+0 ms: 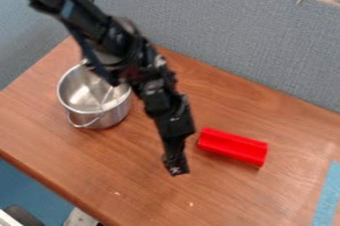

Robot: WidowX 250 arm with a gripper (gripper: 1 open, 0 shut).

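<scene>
My gripper hangs low over the wooden table, right of a steel pot and left of a red rectangular block, apart from the block. The arm reaches down from the upper left and partly covers the pot. The fingertips are dark and blurred, so I cannot tell whether they are open or shut.
A grey padded wall runs along the back. A blue strip lies at the right. The table's left edge drops to a blue floor. The front and right of the table are mostly clear.
</scene>
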